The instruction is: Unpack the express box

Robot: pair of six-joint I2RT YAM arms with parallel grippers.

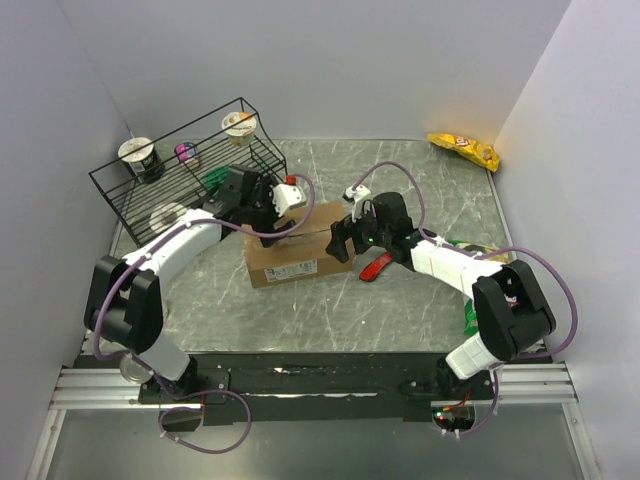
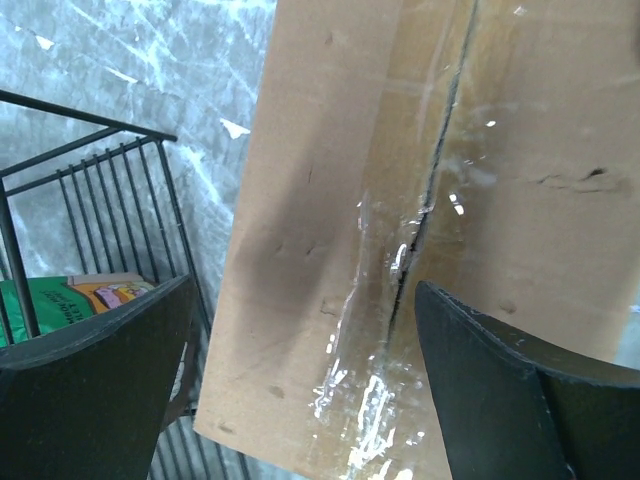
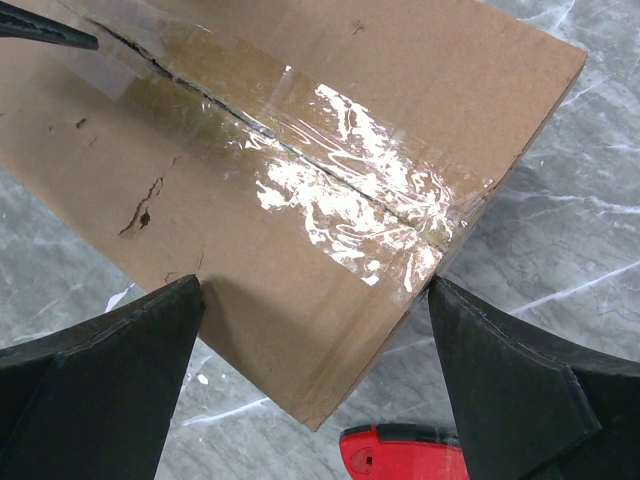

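A taped cardboard box point(image 1: 295, 270) lies in the middle of the table, its slit tape seam along the top in both wrist views. My left gripper is open over one part of the box top point(image 2: 290, 240), beside the seam. My right gripper is open at the other end, its fingers around the corner region of the box point(image 3: 460, 90) where the tape wraps over the edge. A red box cutter point(image 1: 375, 266) lies just right of the box, also low in the right wrist view.
A black wire rack point(image 1: 130, 205) with cups stands at the back left, close by my left gripper. A yellow snack bag point(image 1: 460, 147) lies at the back right, green packets point(image 1: 470, 318) at the right. The front of the table point(image 1: 250, 325) is clear.
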